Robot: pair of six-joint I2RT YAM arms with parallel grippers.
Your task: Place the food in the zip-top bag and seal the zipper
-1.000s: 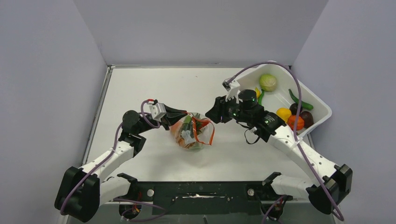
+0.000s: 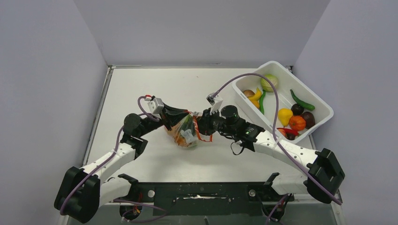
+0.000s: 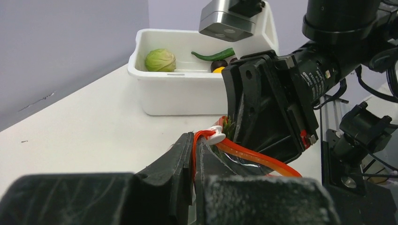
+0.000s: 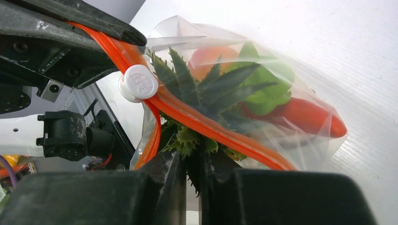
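The clear zip top bag [image 2: 187, 135] with an orange zipper edge [image 4: 211, 125] rests on the table, its mouth open in a loop. Inside, in the right wrist view, are a green pepper [image 4: 270, 86], a red elongated vegetable [image 4: 309, 115], a rounded orange food [image 4: 211, 58] and spiky green leaves [image 4: 180, 86]. My left gripper is shut on the orange edge, close beside the white slider [image 4: 141, 81]. My right gripper is at the bag's mouth, shut on the lower tips of the leaves. Its fingertips are partly hidden by the foliage.
At the back right a white bin [image 2: 324, 111] holds several other foods, among them a cabbage [image 2: 269, 83] and a green cucumber-like vegetable [image 2: 302, 101]. Both grippers stand very close together at the bag. Bare table [image 2: 155, 84] lies behind and left of them.
My right gripper has come in leftward from beside the bag to its mouth and has taken hold of the leaves. The left gripper stays almost where it was, holding the edge.
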